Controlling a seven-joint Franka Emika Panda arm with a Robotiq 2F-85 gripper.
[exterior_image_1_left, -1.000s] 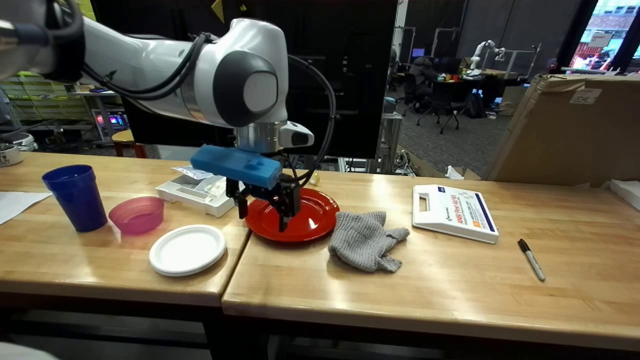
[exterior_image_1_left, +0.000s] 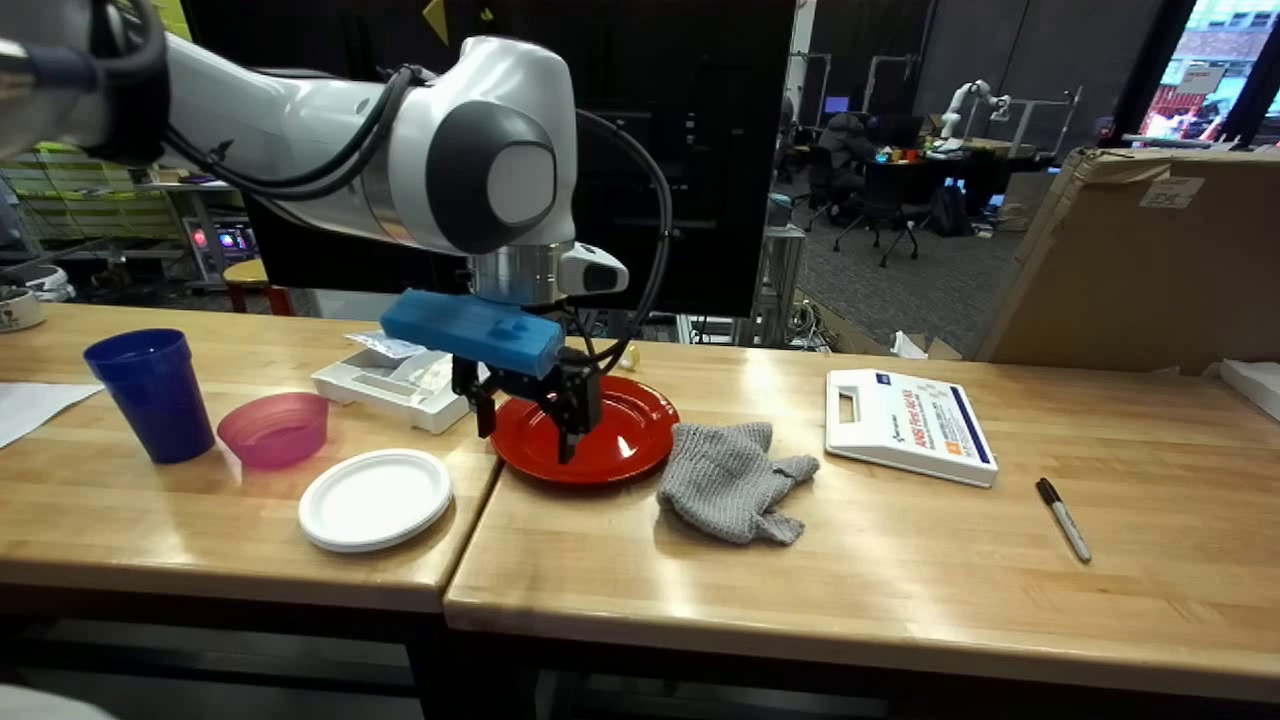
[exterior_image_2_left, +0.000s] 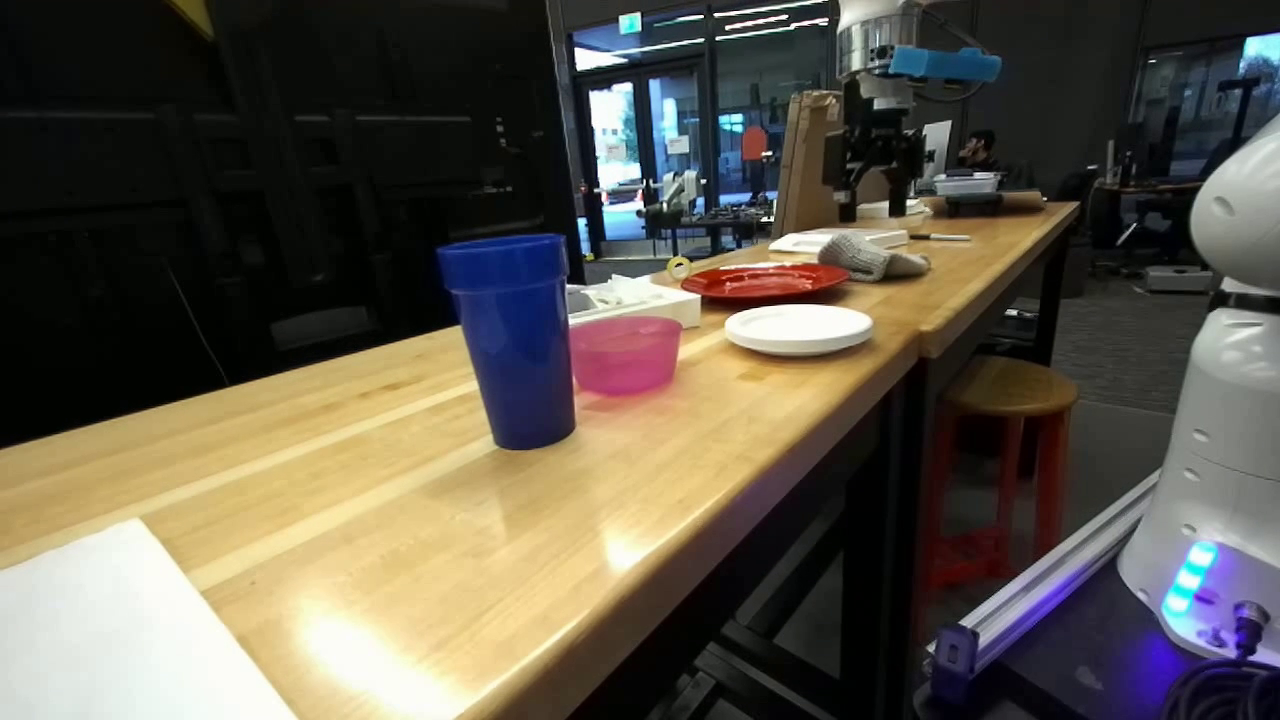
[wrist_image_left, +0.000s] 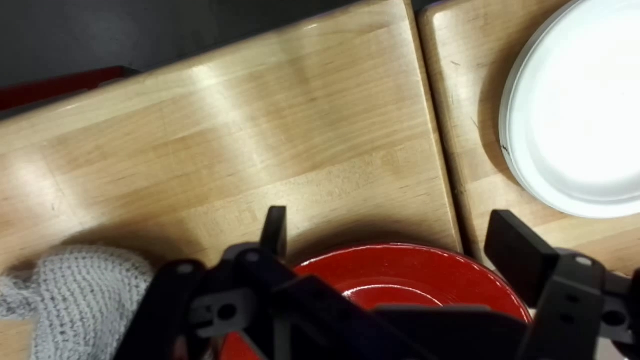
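Observation:
My gripper (exterior_image_1_left: 525, 442) hangs above the red plate (exterior_image_1_left: 642, 434), its fingers pointing down and spread apart. Nothing sits between those fingers in the wrist view, so it is open. To the plate's right lies a crumpled grey knit cloth (exterior_image_1_left: 726, 486). A white plate (exterior_image_1_left: 374, 499) rests to the left, across the seam between the tables. Beyond it are a pink bowl (exterior_image_1_left: 274, 430) and a blue cup (exterior_image_2_left: 510, 348), which stands upright. In the wrist view, part of the red plate (wrist_image_left: 414, 270) is hidden behind the gripper.
A white open box (exterior_image_1_left: 396, 382) sits behind the white plate. Farther right are a first aid kit (exterior_image_1_left: 908, 422) and a marker (exterior_image_1_left: 1063, 518). A sheet of paper (exterior_image_2_left: 120, 630) lies at the far left end. The front right of the table is bare.

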